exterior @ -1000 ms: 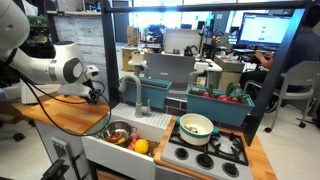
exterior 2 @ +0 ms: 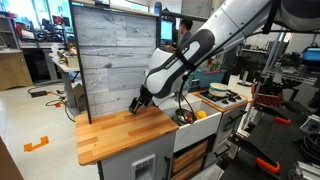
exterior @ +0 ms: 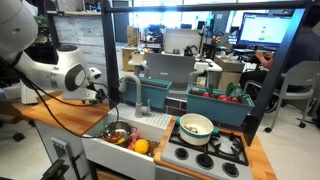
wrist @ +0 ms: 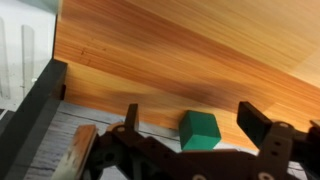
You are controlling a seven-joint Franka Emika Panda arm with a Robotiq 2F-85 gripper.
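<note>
A small green block-like object [wrist: 199, 130] shows at the bottom of the wrist view, by the edge of the wooden counter where grey planks begin. My gripper is open, its dark fingers [wrist: 267, 127] apart on either side of the green object in that view. Whether either finger touches it cannot be told. From outside, the gripper [exterior: 99, 88] is low over the left part of the wooden counter [exterior: 62, 112], close to the plank wall. In the second exterior view the gripper [exterior 2: 146, 100] likewise hangs near that wall; the green object is not clear there.
Right of the counter is a sink with a metal bowl [exterior: 120, 133] and several colourful items, behind it a tall faucet [exterior: 138, 92]. Farther right, a pot [exterior: 196, 127] stands on the stove. The plank wall [exterior 2: 115, 68] bounds the counter's back; its front stretch [exterior 2: 118, 143] is bare.
Across the last second the arm has shifted a little along the counter and now sits lower, its gripper closer to the surface. The sink and stove items have stayed put.
</note>
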